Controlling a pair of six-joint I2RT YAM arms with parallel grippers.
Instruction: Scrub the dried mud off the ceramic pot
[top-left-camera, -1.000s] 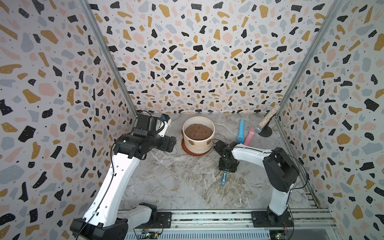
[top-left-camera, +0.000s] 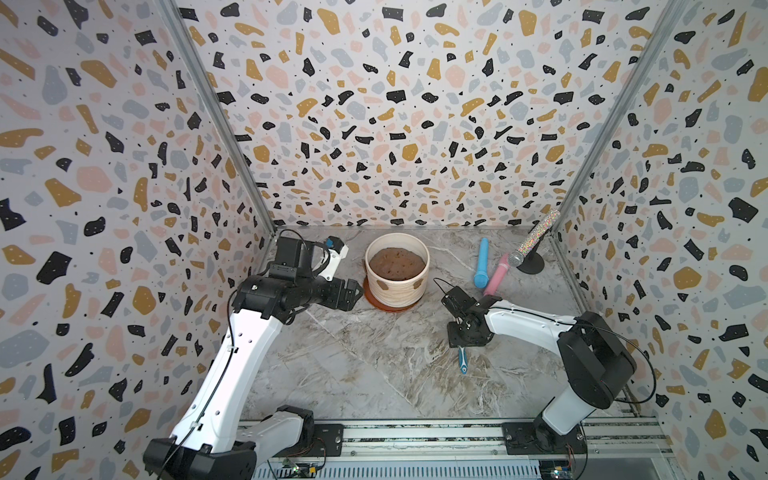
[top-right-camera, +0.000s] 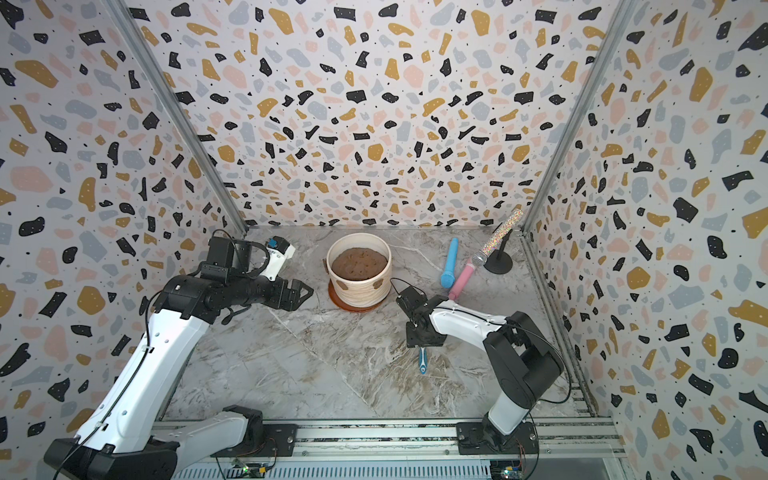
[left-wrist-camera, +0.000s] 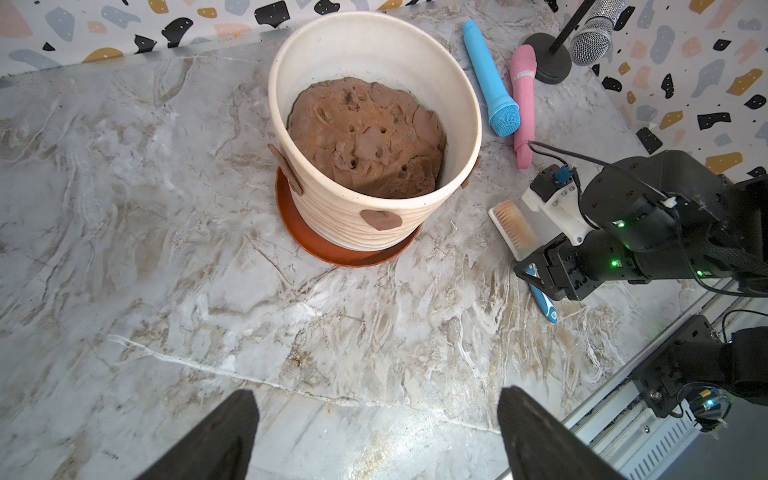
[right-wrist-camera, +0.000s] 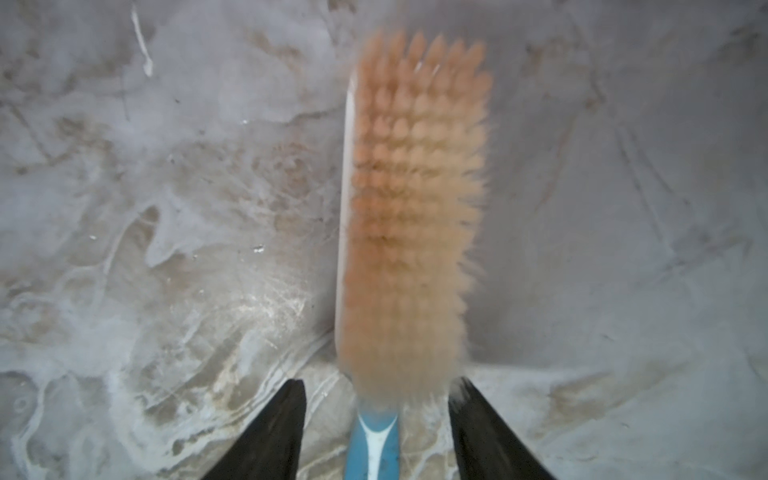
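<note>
The cream ceramic pot, filled with brown soil, stands on a terracotta saucer. Brown mud patches show on its outer wall. To the pot's right on the table lies a brush with pale bristles and a blue handle; its bristles face up and sideways. My right gripper is over the brush's neck, open, with a finger on either side and visible gaps to the handle. My left gripper hangs left of the pot, open and empty, above bare table.
Behind the brush lie a blue microphone and a pink one, close to the pot's right. A glittery microphone on a black stand is in the back right corner. The front left table is clear.
My left arm has moved slightly right, toward the pot.
</note>
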